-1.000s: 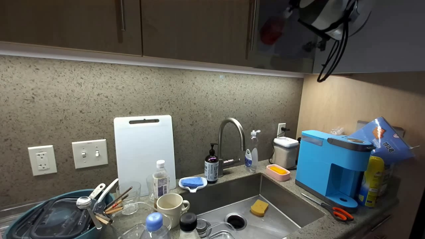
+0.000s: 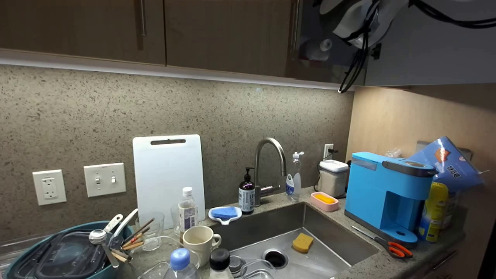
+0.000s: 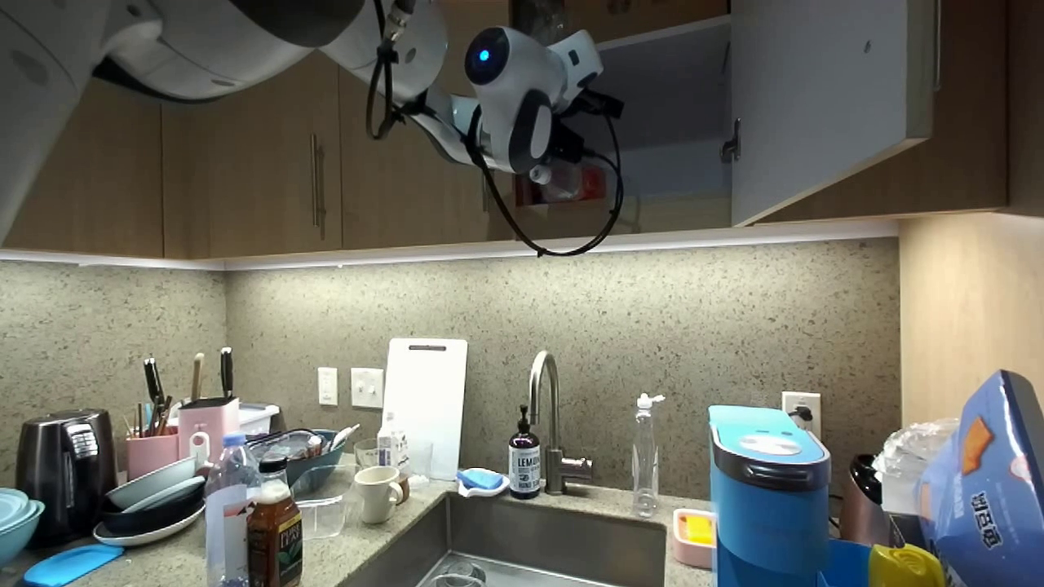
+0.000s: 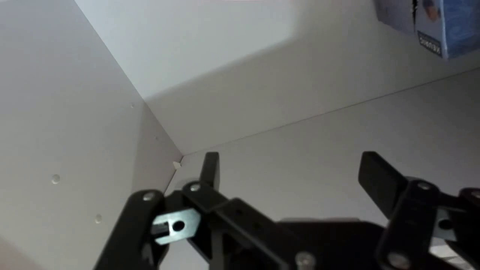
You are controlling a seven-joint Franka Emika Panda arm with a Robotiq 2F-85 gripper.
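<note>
In the wrist view my gripper is open, its dark fingers (image 4: 210, 168) wide apart with only pale cabinet surfaces between them. Exterior view 2 has the gripper (image 3: 579, 137) high up at the open upper cabinet (image 3: 675, 117), partly hidden by the wrist and a cable. Close below it lies a clear bottle (image 3: 563, 183) with a white cap, beside something red (image 3: 593, 183). Exterior view 1 shows a dim bottle (image 2: 314, 50) on its side at the cabinet; the fingers are out of that view. A blue Keurig box (image 4: 450, 27) appears at the wrist view's upper right.
The open cabinet door (image 3: 832, 98) stands to the arm's right. Below are the sink (image 2: 321, 260), faucet (image 2: 270, 144) and blue coffee machine (image 2: 395, 190). Dishes and bottles crowd the left counter. Inside the cabinet, the corner in the wrist view is bare.
In exterior view 1 the arm and its cables have moved left. A red shape and white cap showed high at the cabinet before; a pale bottle now lies lower there.
</note>
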